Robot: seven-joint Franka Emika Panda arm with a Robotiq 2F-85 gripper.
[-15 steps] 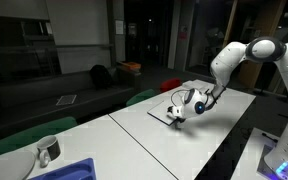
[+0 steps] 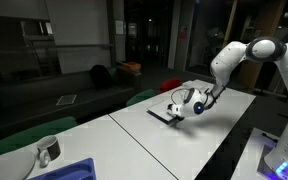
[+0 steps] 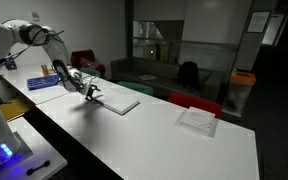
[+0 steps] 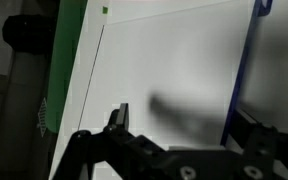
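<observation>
My gripper is open, its two dark fingers wide apart at the bottom of the wrist view. Between them shows only a plain white surface. A thin dark-blue edge [image 4: 246,60] runs down to the right finger and seems to meet it; whether they touch, I cannot tell. A flat pale panel [image 3: 119,99] lies on the white table [image 3: 164,135] in exterior view 2, and my gripper [image 3: 92,95] is at its left end. Exterior view 1 shows this panel [image 2: 158,113] partly hidden behind the gripper [image 2: 172,113].
A grey mug [image 2: 49,149] and a blue tray [image 2: 72,171] stand at the near left in exterior view 1. A clear flat container [image 3: 196,121] sits by the red chair [image 3: 195,103]. Green chairs line the far table edge. Much of the tabletop is bare.
</observation>
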